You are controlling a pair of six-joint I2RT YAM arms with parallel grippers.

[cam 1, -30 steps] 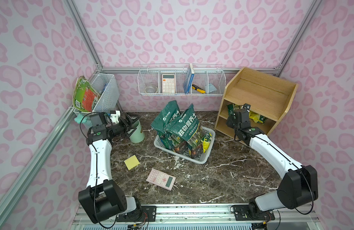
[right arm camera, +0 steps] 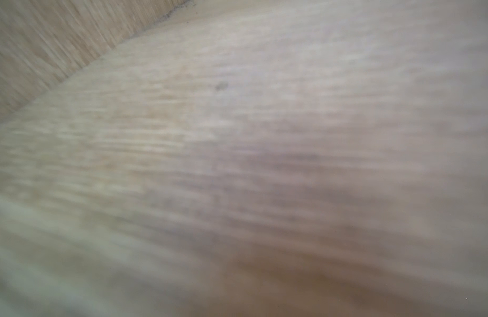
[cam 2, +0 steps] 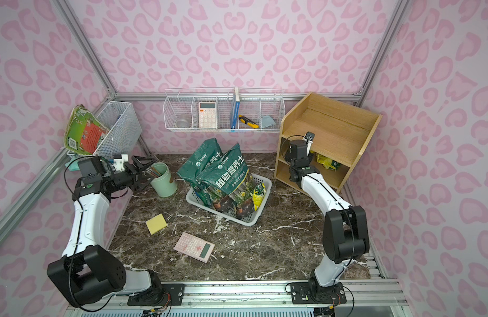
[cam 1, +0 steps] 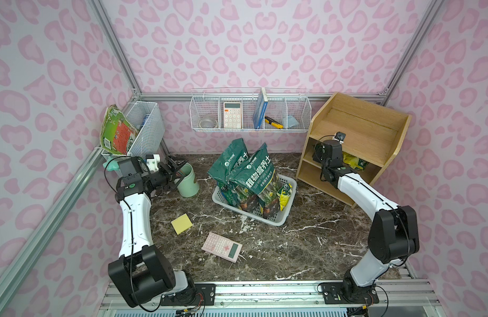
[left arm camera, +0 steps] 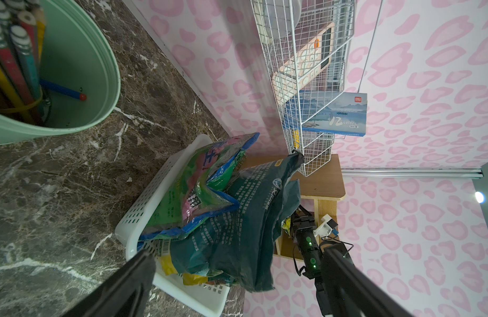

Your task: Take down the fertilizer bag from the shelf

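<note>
The wooden shelf stands at the back right. On its middle level, under the top board, lies a yellow-green bag, partly covered by my right wrist. My right gripper is at the left part of that level, open; its fingertips are hard to make out there. The right wrist view holds only blurred wood, with no bag or fingers in it. Over the green pen cup my left gripper stands open, its blurred fingers wide apart and nothing between them.
A white basket with large green soil bags and a small yellow bag occupies the table's middle. A pink calculator and yellow notepad lie in front. A wire rack hangs behind. The front right table is clear.
My right arm has drawn inward, and its gripper shifted slightly up. A green bag seen about a second ago at the shelf's left is now out of sight. The left arm moved slightly left.
</note>
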